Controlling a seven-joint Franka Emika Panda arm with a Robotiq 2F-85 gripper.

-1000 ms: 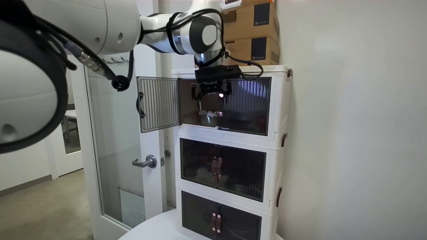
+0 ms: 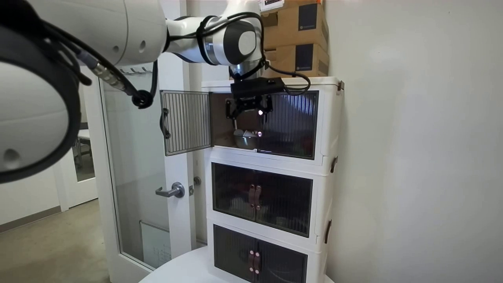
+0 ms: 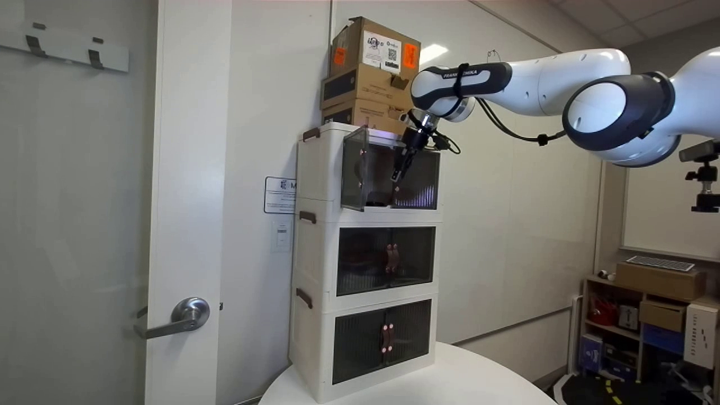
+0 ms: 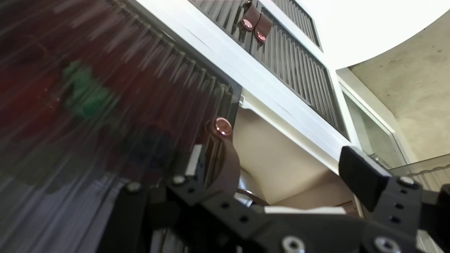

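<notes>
In front of the cabinet's top compartment (image 2: 221, 129), my gripper (image 2: 250, 118) points downward with its fingers wide apart. The top left door (image 2: 187, 123) stands swung open; the top right door (image 2: 294, 125) is closed. In the wrist view, that closed door's brown strap handle (image 4: 228, 162) with a copper-coloured rivet lies inside the gap of my open gripper, close to the left finger (image 4: 194, 160) and well away from the right one. Whether that finger touches the door or handle, I cannot tell. A greyish bowl (image 2: 246, 141) holding pale items sits inside the open compartment.
Two lower compartments have closed dark doors (image 2: 261, 198) with paired brown handles. Cardboard boxes (image 3: 369, 77) are stacked on top of the cabinet. The white round table (image 3: 466, 378) is bare in front. Left of the cabinet, the swung-out door sits near a glazed room door (image 2: 136, 179).
</notes>
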